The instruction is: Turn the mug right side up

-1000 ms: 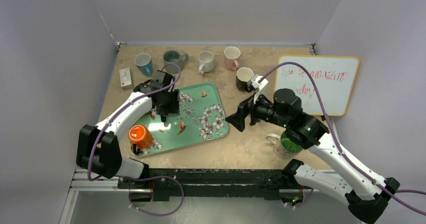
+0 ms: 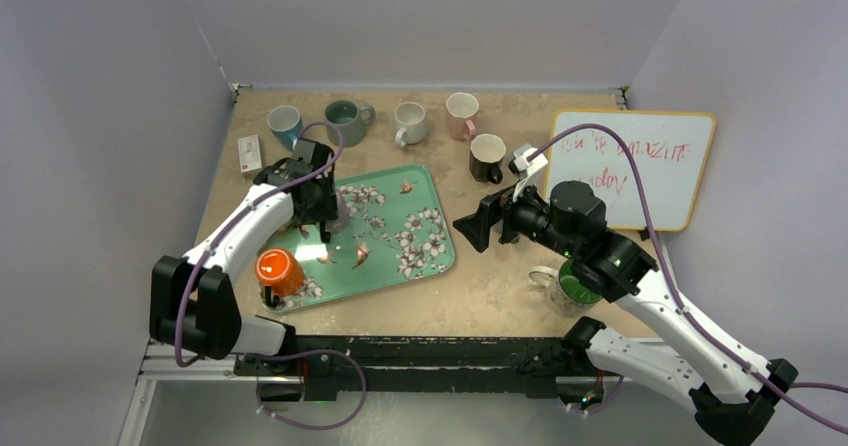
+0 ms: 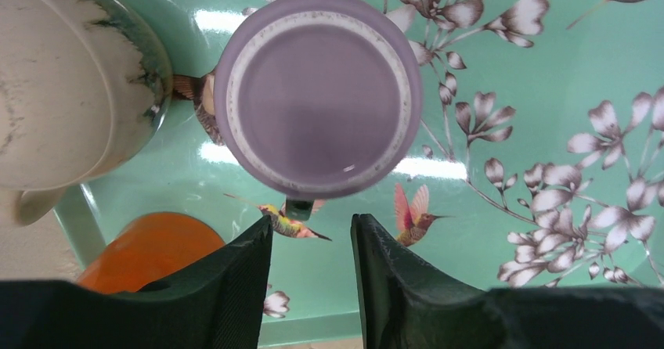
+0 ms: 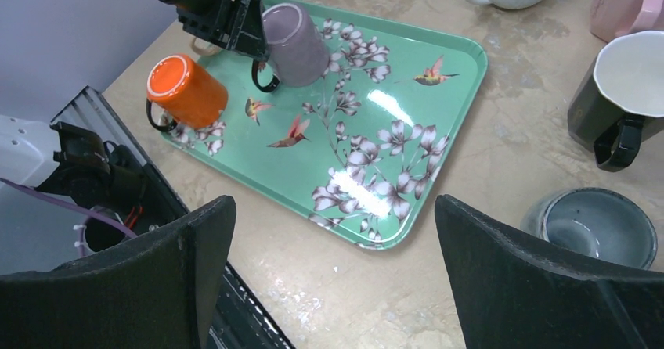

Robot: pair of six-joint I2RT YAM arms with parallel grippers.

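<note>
A purple mug [image 3: 317, 98] stands upside down on the green floral tray [image 4: 360, 134], its ringed base facing up. Its dark handle [image 3: 298, 208] points toward my left gripper, whose two fingers are apart with only a view of the tray between them. From above, the left gripper [image 2: 322, 211] partly covers this mug. An orange mug [image 4: 188, 91], also base up, occupies the tray's near left corner. My right gripper is open and empty, off to the right of the tray [image 2: 390, 266].
A cream mug [image 3: 63, 83] is close to the purple one, on its left in the left wrist view. Along the back are several mugs, including a blue one [image 2: 285, 124] and a black one [image 2: 487, 154]. A whiteboard [image 2: 630, 166] lies at right.
My left gripper has shifted slightly left in the top view, so more of the purple mug shows beside it. The right arm has moved only slightly. The mugs appear unmoved.
</note>
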